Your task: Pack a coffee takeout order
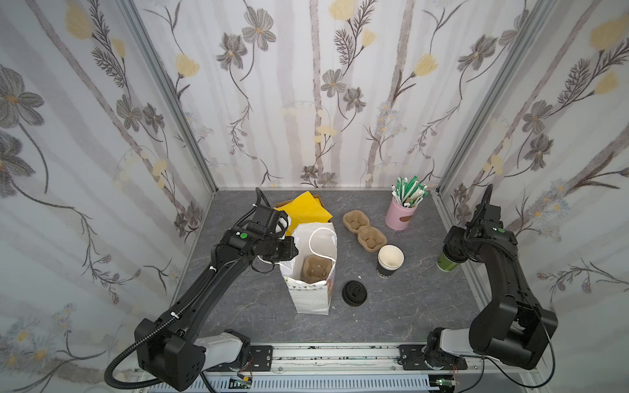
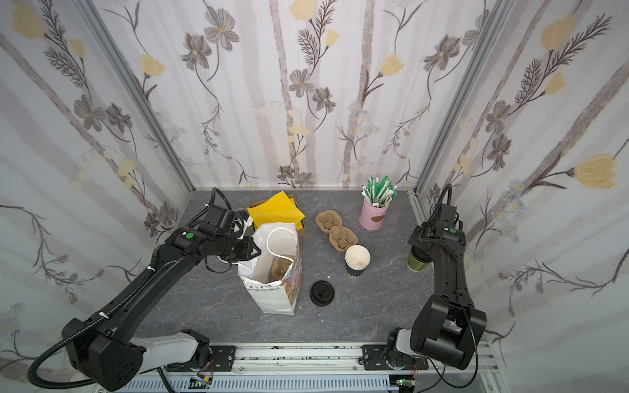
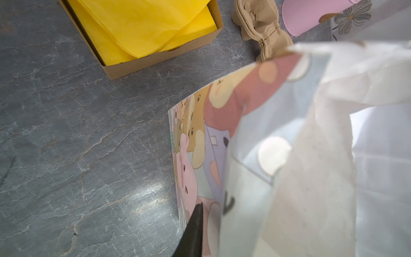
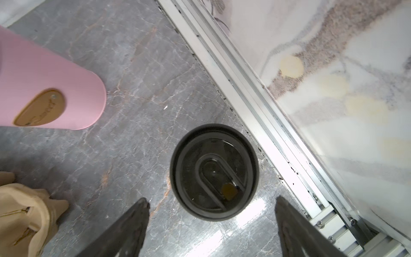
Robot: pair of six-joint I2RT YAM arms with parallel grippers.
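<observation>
The white paper bag [image 1: 308, 298] stands open at centre left with a brown cup carrier [image 1: 317, 268] inside. My left gripper [image 1: 290, 249] is shut at the bag's left rim; in the left wrist view one dark fingertip [image 3: 191, 235] shows outside the printed wall, the other being hidden by paper. Over by the right wall, my right gripper is open, its fingers apart above and around a green cup [image 1: 447, 264] with a black lid [image 4: 214, 171]. No contact shows between fingers and lid. A white-and-black cup [image 1: 390, 260] without lid stands right of the bag.
A loose black lid [image 1: 354, 293] lies beside the bag. Behind are another carrier [image 1: 364, 230], a pink holder [image 1: 400, 215] of green-white sticks and yellow napkins [image 1: 306, 209] in a box [image 3: 167, 55]. A metal rail [image 4: 252, 102] edges the right side.
</observation>
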